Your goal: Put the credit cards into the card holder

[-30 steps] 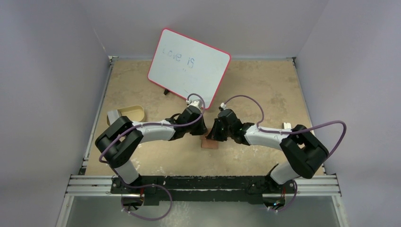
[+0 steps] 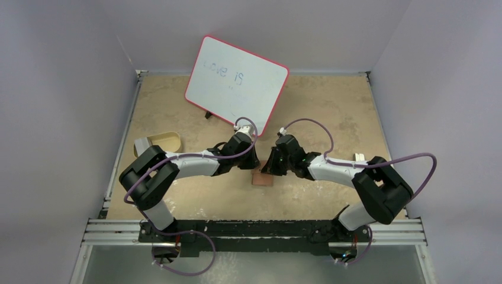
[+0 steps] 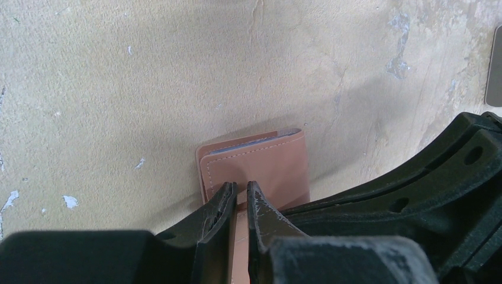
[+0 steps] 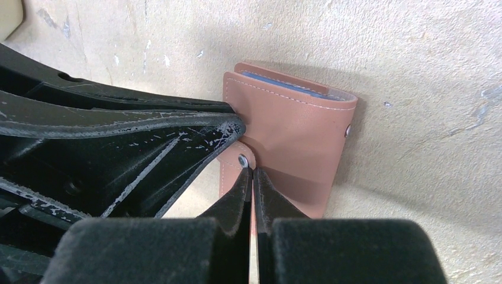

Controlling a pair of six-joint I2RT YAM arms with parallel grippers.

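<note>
The pinkish-brown card holder (image 2: 262, 179) sits on the table between my two arms, partly hidden under the grippers. A blue edge, seemingly a card (image 4: 284, 86), shows inside its far opening. A small strap with a snap (image 4: 244, 161) crosses its near part. In the left wrist view, my left gripper stands slightly open over the holder (image 3: 260, 168), with a narrow gap between its fingertips. My right gripper is shut just by the snap, with nothing clear between its fingers. Whether either gripper touches the strap is hard to tell.
A tan tray (image 2: 167, 141) with a grey-white item (image 2: 142, 145) lies at the left. The red-rimmed whiteboard (image 2: 237, 83) stands behind the arms. A small white object (image 2: 359, 157) rests by the right edge. The table in front of the holder is clear.
My right gripper has shifted very slightly to the right over the holder. The left arm and the holder look unmoved.
</note>
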